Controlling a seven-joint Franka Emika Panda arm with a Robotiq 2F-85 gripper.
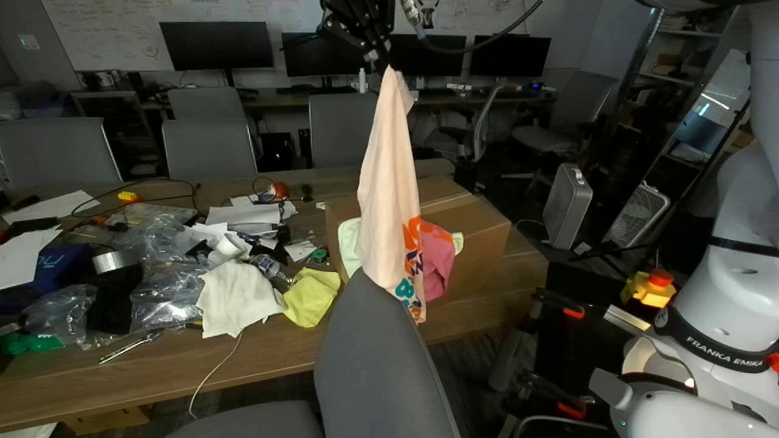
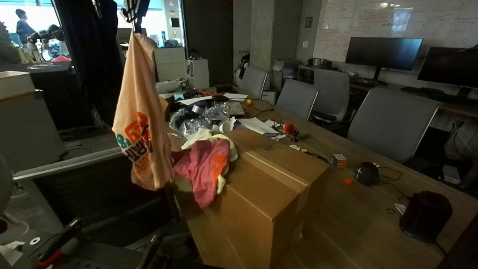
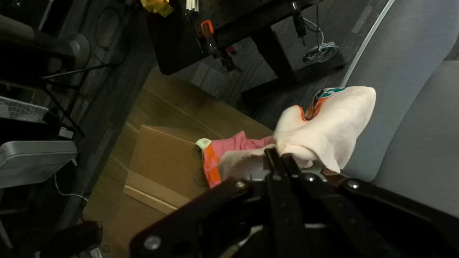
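A peach cloth (image 1: 387,190) with orange, teal and dark lettering hangs by one corner from my gripper (image 1: 381,64), whose fingers are shut on it. In the second exterior view the cloth (image 2: 145,116) hangs full length beside the box, its lower end in the air. The wrist view has my gripper closed, with peach fabric (image 3: 331,124) spreading out beyond the fingertips. A pink cloth (image 2: 208,166) with an orange print drapes over the near end of the cardboard box (image 2: 269,179), and a pale green cloth (image 1: 349,244) lies beneath it.
A grey chair (image 1: 376,358) stands right below the hanging cloth. White (image 1: 239,298) and yellow cloths (image 1: 311,295) lie on the table among plastic bags (image 1: 164,281) and papers. Past the box are a puzzle cube (image 2: 339,160) and a black speaker (image 2: 425,215).
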